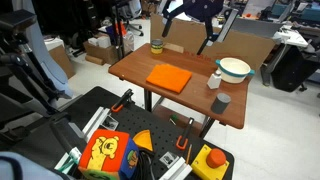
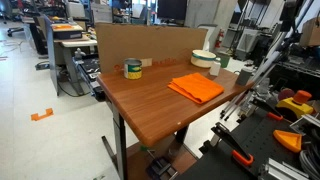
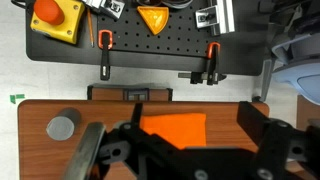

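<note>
My gripper (image 1: 187, 36) hangs high over the wooden table (image 1: 135, 68) in exterior view 1. It is open, with its dark fingers (image 3: 92, 148) spread wide in the wrist view and nothing held between them. Well below lies a folded orange cloth (image 1: 169, 77), flat on the tabletop; part of the cloth (image 3: 175, 130) shows between the fingers from above. A small white bottle (image 1: 215, 79) stands right of the cloth, beside a white bowl with a green rim (image 1: 235, 68). Nearer the right front corner is a grey cup (image 1: 221, 102).
A yellow-banded can (image 2: 133, 69) stands at the table's far corner, before a cardboard panel (image 2: 150, 45). A black perforated bench (image 3: 165, 38) adjoins the near side, carrying orange-marked clamps, a red-topped yellow block (image 1: 210, 161) and a colourful box (image 1: 105, 153). Bare wood surrounds the cloth.
</note>
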